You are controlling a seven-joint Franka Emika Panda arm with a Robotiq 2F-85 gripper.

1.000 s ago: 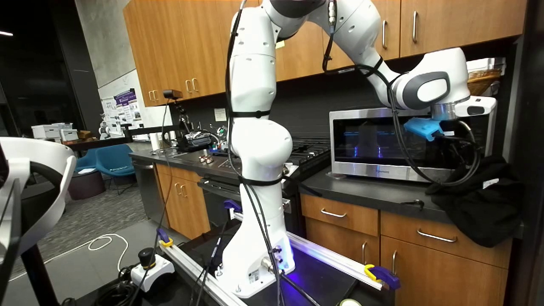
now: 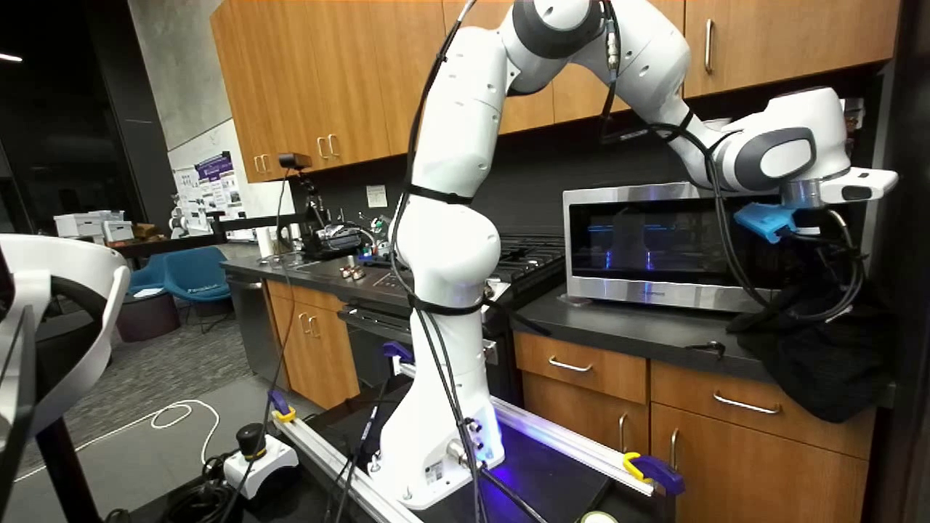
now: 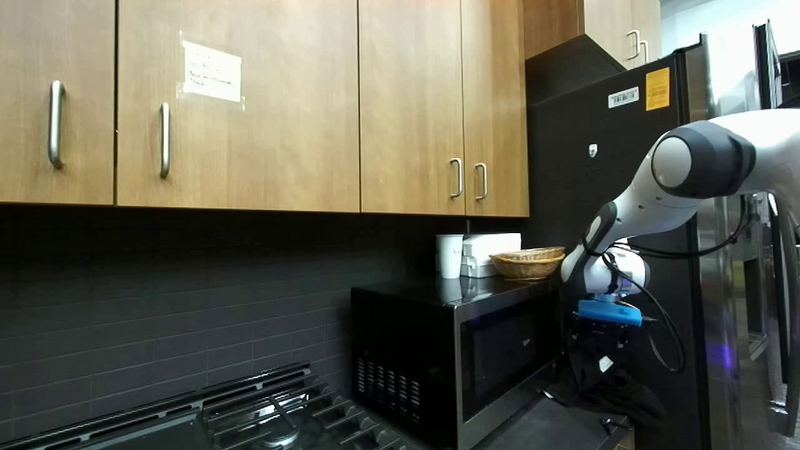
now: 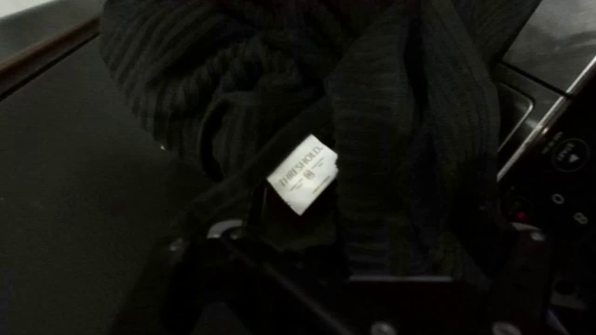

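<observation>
A dark ribbed knit cloth [image 4: 380,111] with a white tag [image 4: 304,174] fills the middle of the wrist view. It lies bunched on the counter right of the microwave, and in exterior view 1 part of the black cloth [image 2: 819,375] hangs over the front edge. My gripper is open, its dark fingers spread wide on either side of the cloth's near part. From the exterior views it sits just above the pile, under the blue mount [image 2: 767,221]. Dim light hides whether the fingers touch the fabric.
The microwave [image 2: 662,248] stands close beside the gripper, with a wicker basket [image 3: 529,264] on top. A black fridge [image 3: 600,165] bounds the other side. A small dark item [image 2: 706,348] lies near the counter's front edge. Bare counter [image 2: 601,327] shows before the microwave.
In exterior view 1 the arm has moved right and slightly down, bringing the gripper from in front of the microwave to over the cloth.
</observation>
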